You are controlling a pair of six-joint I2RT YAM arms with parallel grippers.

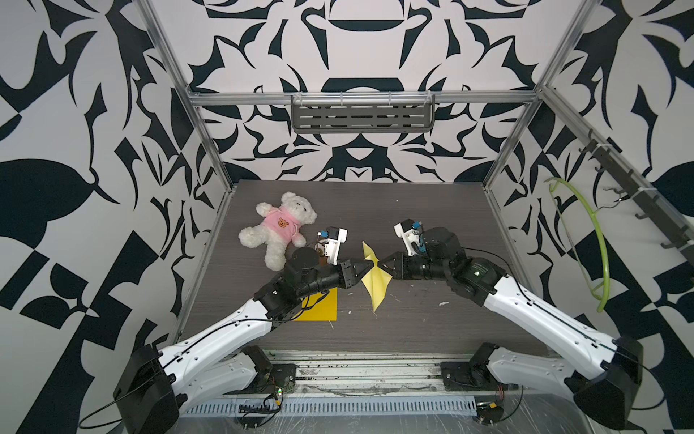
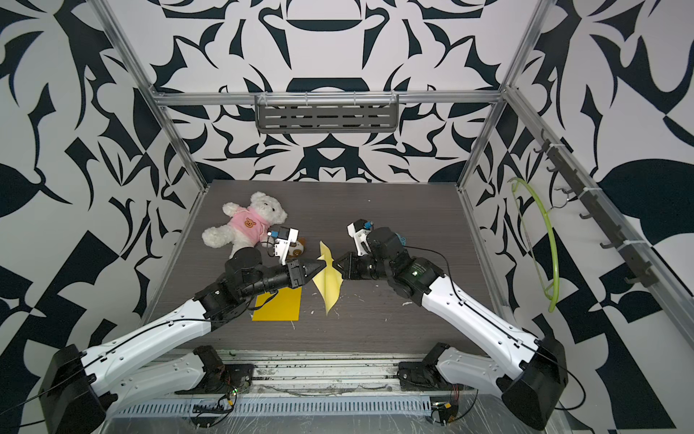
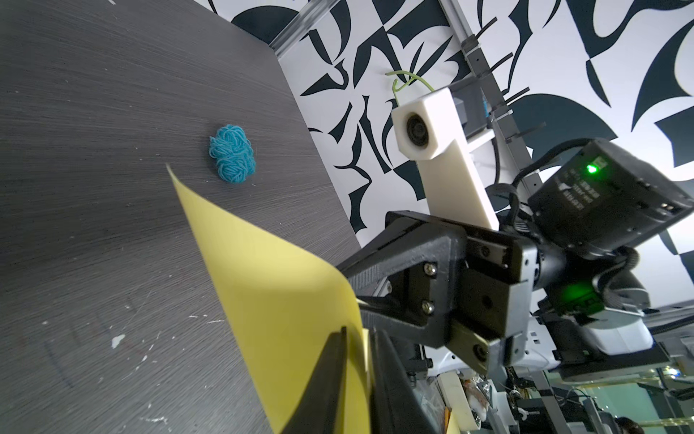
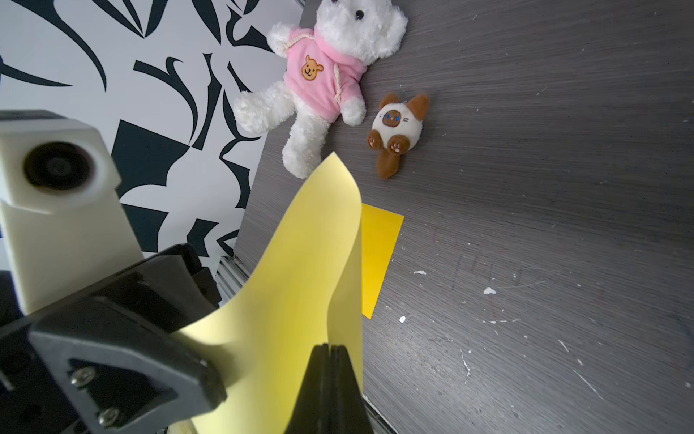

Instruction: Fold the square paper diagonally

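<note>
A pale yellow paper is held bent in the air between both grippers at the middle of the table, its pointed tip upward in the left wrist view and right wrist view. My left gripper is at the paper's left side; in its wrist view the fingertips sit on the paper, blurred, with a slight gap. My right gripper is at the paper's right side, shut on it, the paper rising from between its fingertips.
A flat darker yellow sheet lies beneath the left arm. A white bear in pink and a small brown-white plush toy lie at the left. Blue yarn lies behind the right arm. The table's back middle is clear.
</note>
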